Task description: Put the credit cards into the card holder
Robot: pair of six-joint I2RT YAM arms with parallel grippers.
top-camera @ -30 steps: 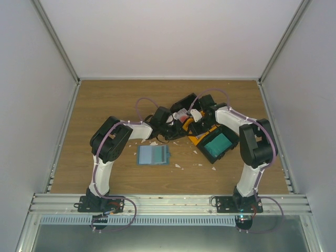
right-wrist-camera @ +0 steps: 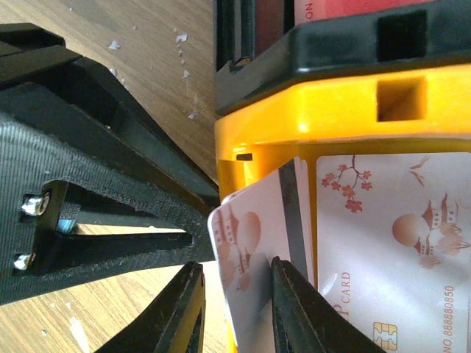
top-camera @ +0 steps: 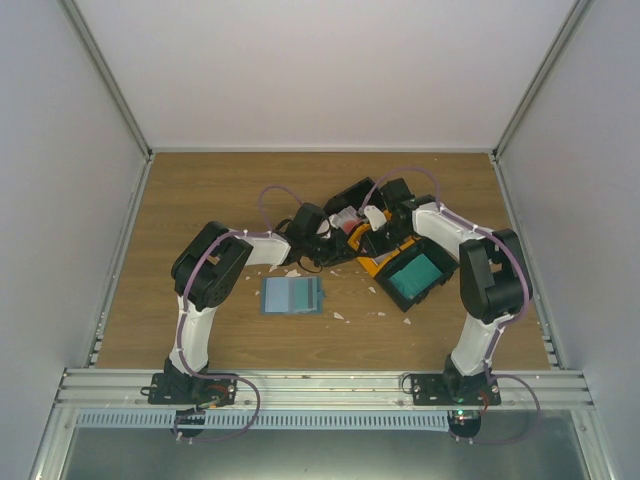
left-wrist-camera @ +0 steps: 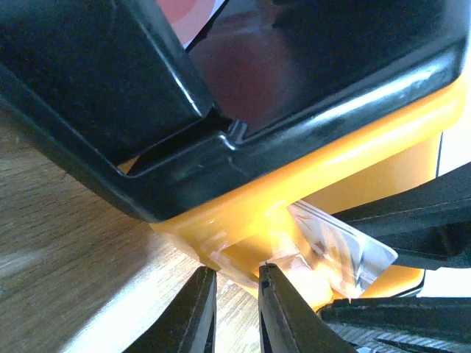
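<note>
A pale card (right-wrist-camera: 254,220) with pink print leans up in the yellow bin (right-wrist-camera: 294,121), its lower part behind a right fingertip. Flat in the bin is a white card (right-wrist-camera: 397,235). My right gripper is open, fingers on both sides of the tilted card, which also appears as a pale card (left-wrist-camera: 346,246) in the left wrist view. My left gripper is at the bin's outer corner, fingers slightly apart; what is between them is unclear. In the top view, a bluish open card holder (top-camera: 292,295) lies flat on the table.
Black bins adjoin the yellow one: one with pink cards (right-wrist-camera: 331,9), another with teal cards (top-camera: 416,276). Small white scraps (top-camera: 338,315) dot the table (top-camera: 200,180). Bare wood surrounds the card holder in front. Both grippers are close together.
The right arm has shifted very slightly to the right. The left arm, the bins and the card holder look unmoved.
</note>
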